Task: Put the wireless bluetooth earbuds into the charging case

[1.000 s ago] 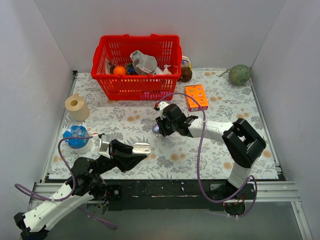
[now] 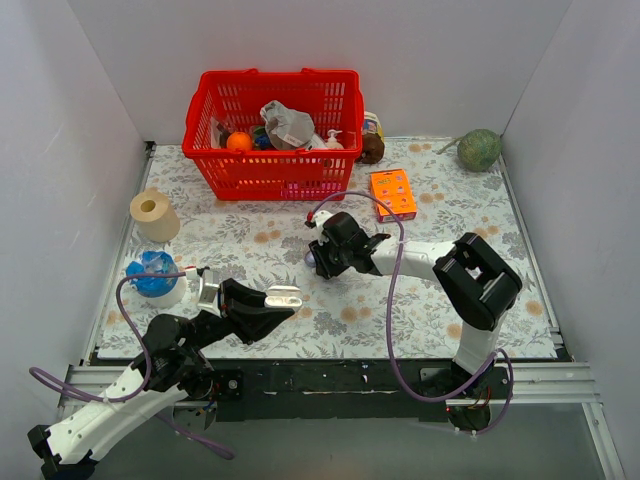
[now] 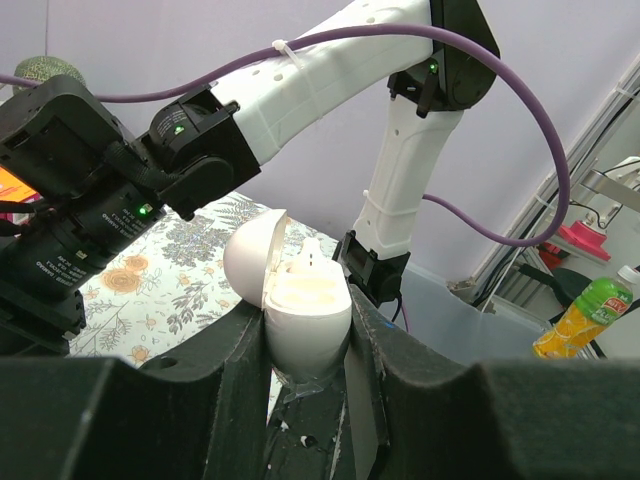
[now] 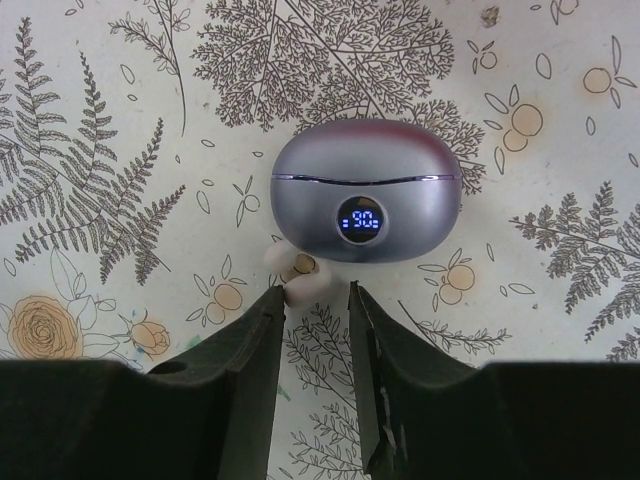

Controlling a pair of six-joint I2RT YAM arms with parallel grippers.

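Note:
My left gripper is shut on a white case (image 3: 305, 300) with a raised rounded lid; in the top view this white case (image 2: 283, 297) sits at the fingertips, over the table's near part. In the right wrist view a closed grey-purple case (image 4: 366, 205) with a lit display lies on the patterned cloth. A small pale earbud (image 4: 312, 284) lies just in front of its lower left side. My right gripper is open, its left fingertip overlapping the earbud's edge in view. Whether they touch, I cannot tell. The top view mostly hides the purple case (image 2: 310, 259) behind the right gripper.
A red basket (image 2: 275, 178) stands at the back, with an orange box (image 2: 393, 194) to its right. A tan roll (image 2: 154, 215) and a blue-lined container (image 2: 152, 275) are at the left. A purple cable (image 2: 390, 310) loops over the right arm. The cloth's front right is clear.
The right arm has shifted slightly left and toward the near side, and its cable has moved with it. The left arm and the white case look unmoved.

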